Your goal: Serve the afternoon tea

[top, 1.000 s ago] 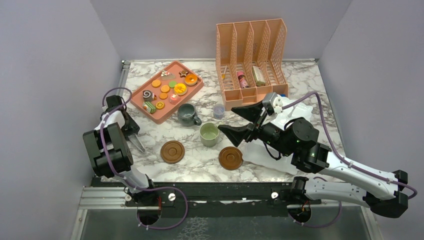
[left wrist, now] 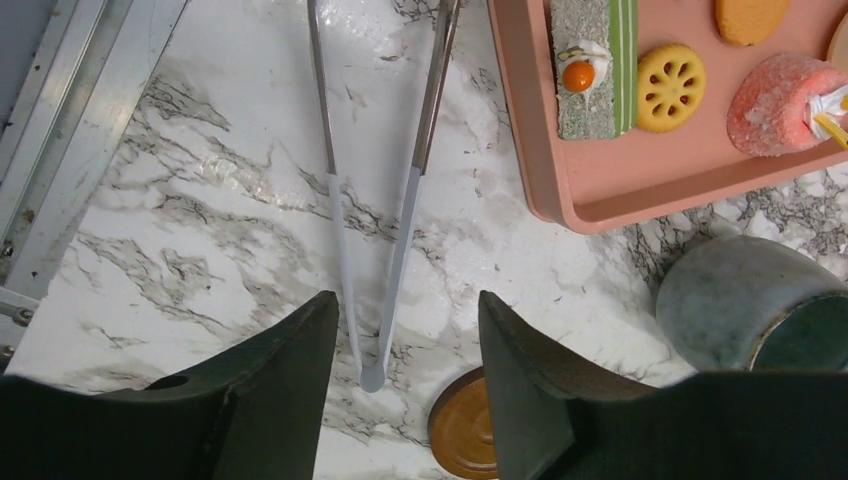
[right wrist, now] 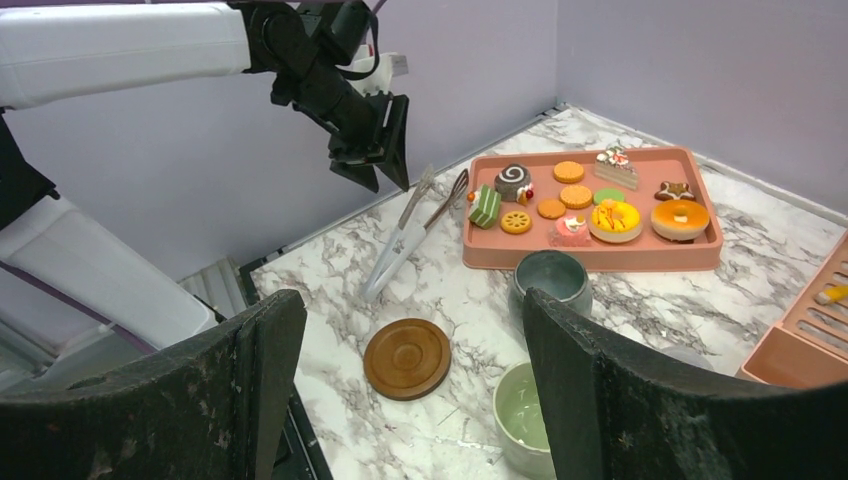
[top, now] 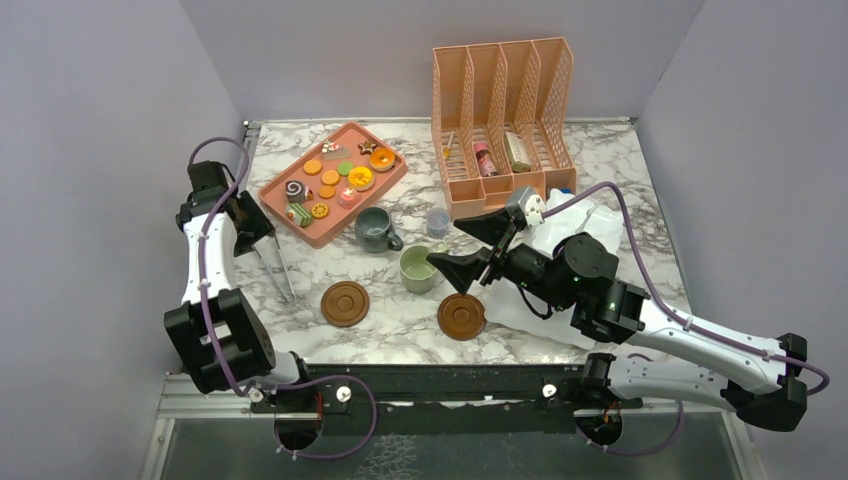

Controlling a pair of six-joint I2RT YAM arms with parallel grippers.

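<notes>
Metal tongs with grey handles (left wrist: 402,235) lie on the marble table, their two arms spread apart. Above them hovers my left gripper (top: 256,243), open, with nothing held between its fingers. A pink tray (top: 322,232) of play pastries sits at the back left. In front of the tray stand a dark teal mug (top: 374,231) and a pale green cup (top: 417,272). Two brown round coasters lie nearer the front, a left one (top: 345,303) and a right one (top: 461,316). My right gripper (top: 448,242) is open and empty, above the table near the green cup.
A peach rack (top: 505,110) with several slots stands at the back, holding a pink can (top: 485,160) and a small packet (top: 517,152). A clear small cup (top: 437,222) is beside it. White plastic (top: 520,312) covers the right side.
My left arm has stretched out and its gripper has moved back and to the left, still above the tongs, which now show more fully. The right arm has shifted only slightly.
</notes>
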